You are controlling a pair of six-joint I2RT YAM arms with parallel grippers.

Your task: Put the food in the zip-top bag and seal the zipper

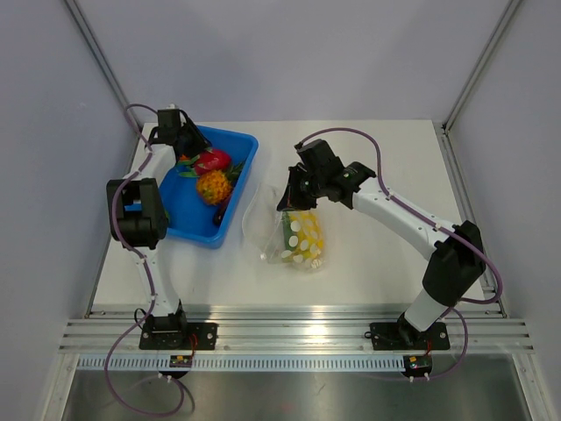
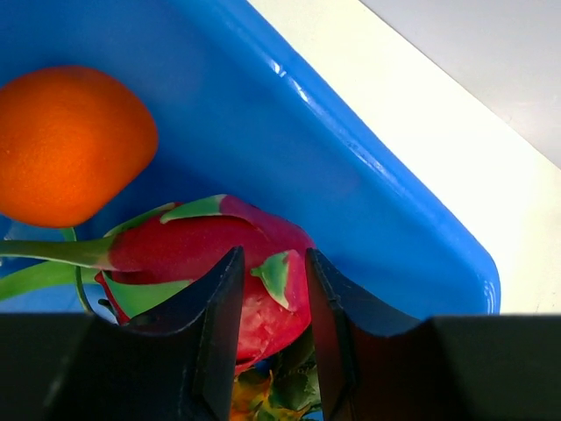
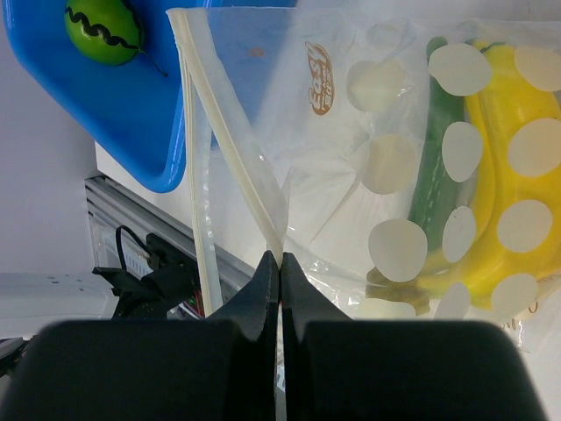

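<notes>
My left gripper is part open over the blue bin (image 1: pixel 194 230), fingertips at a red dragon fruit (image 2: pixel 166 254); whether they touch it is unclear. An orange (image 2: pixel 66 145) lies beside it. In the top view a pineapple (image 1: pixel 213 187) sits below the dragon fruit. My right gripper is shut on the rim of the clear zip top bag (image 1: pixel 261 224), at its zipper strip. Inside the bag, seen in the right wrist view, are a yellow item (image 3: pixel 513 105) and a long green item (image 3: pixel 429 197), behind white dots.
A green melon-like fruit (image 3: pixel 101 31) lies in the bin. The white table (image 1: pixel 394 263) is clear below and right of the bag, apart from my right arm over it.
</notes>
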